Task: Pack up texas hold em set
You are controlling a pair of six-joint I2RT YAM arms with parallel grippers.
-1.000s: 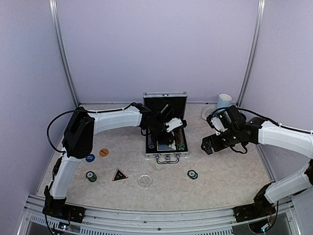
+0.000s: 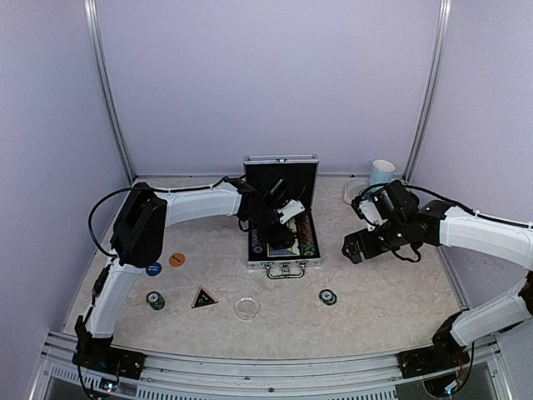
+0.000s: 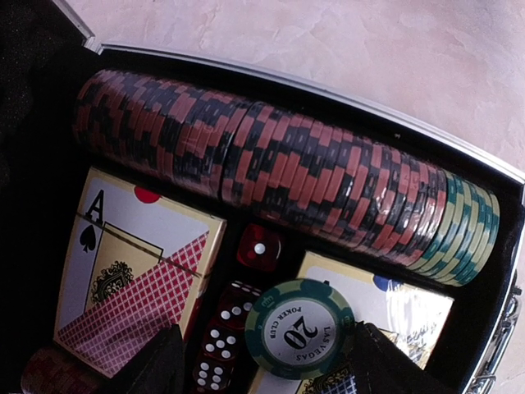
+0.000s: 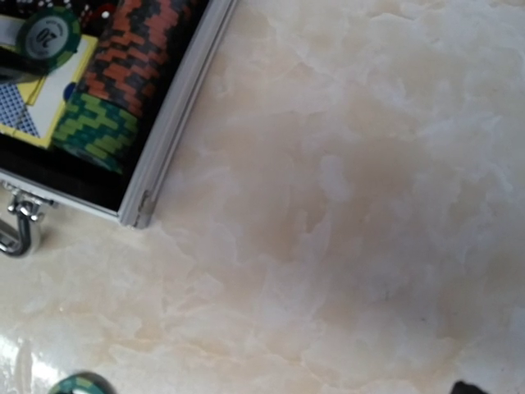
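The open silver case [image 2: 284, 263] holds chip rows [image 3: 328, 176], two card decks [image 3: 131, 279], red dice [image 3: 259, 248] and a green 20 chip [image 3: 297, 328] lying on the right-hand deck. My left gripper is low inside the case, its fingers part open around the lower edge of that chip and the dice; whether it touches them is unclear. My right gripper [image 2: 354, 246] hangs over the table right of the case; only a fingertip shows in its wrist view, and its opening is unclear.
Loose chips [image 2: 327, 297], a chip stack [image 2: 155, 300], blue and orange chips [image 2: 176, 259], a triangular marker [image 2: 204, 298] and a clear disc [image 2: 246, 308] lie on the table [image 2: 375, 317]. A white cup [image 2: 381, 169] stands back right.
My left arm has shifted slightly over the case. The right arm has not visibly moved.
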